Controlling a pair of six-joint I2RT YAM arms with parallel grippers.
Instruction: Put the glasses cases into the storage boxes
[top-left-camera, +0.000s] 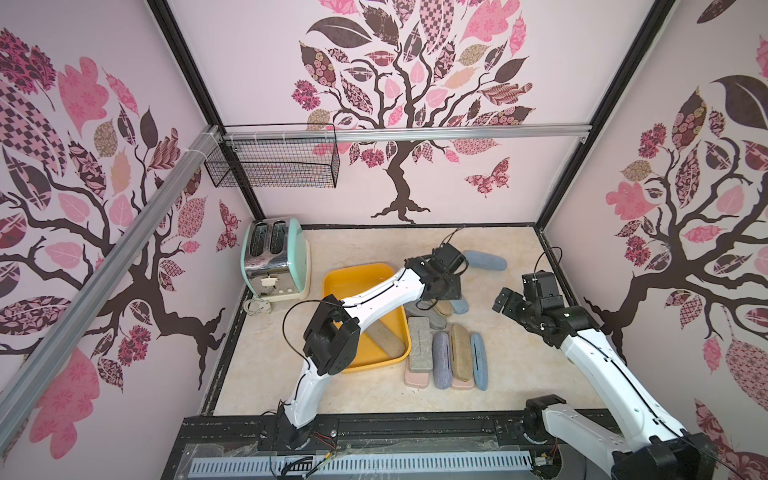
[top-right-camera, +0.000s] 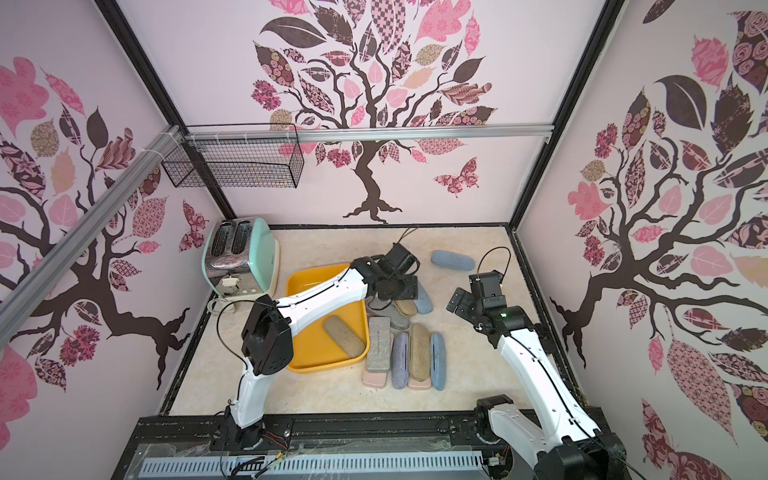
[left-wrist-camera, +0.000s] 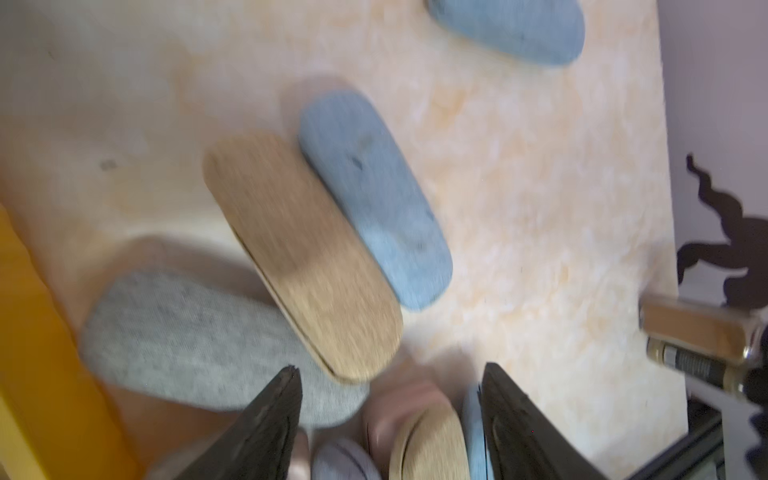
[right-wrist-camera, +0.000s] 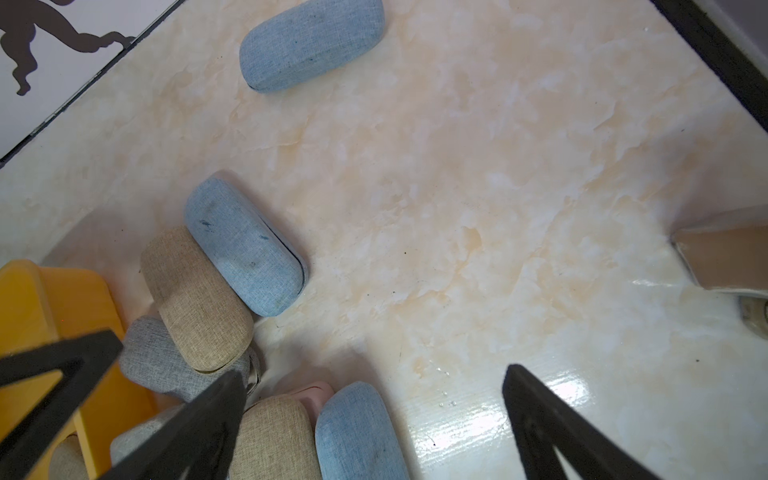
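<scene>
Glasses cases lie on the counter: a beige case (left-wrist-camera: 300, 256) beside a light blue case (left-wrist-camera: 374, 200), a grey case (left-wrist-camera: 184, 336) under their near end, a lone blue case (top-left-camera: 483, 261) at the back, and several in a row in front (top-right-camera: 439, 360). One case (top-right-camera: 344, 336) lies in the yellow box (top-left-camera: 352, 280). My left gripper hangs open above the beige case, nothing between its fingers. My right gripper stands open over the right of the counter, holding nothing.
A mint toaster (top-left-camera: 274, 256) stands at the back left. A wire basket (top-left-camera: 272, 160) hangs from the rail. The back and right counter are mostly clear, with small items (right-wrist-camera: 720, 260) at the right edge.
</scene>
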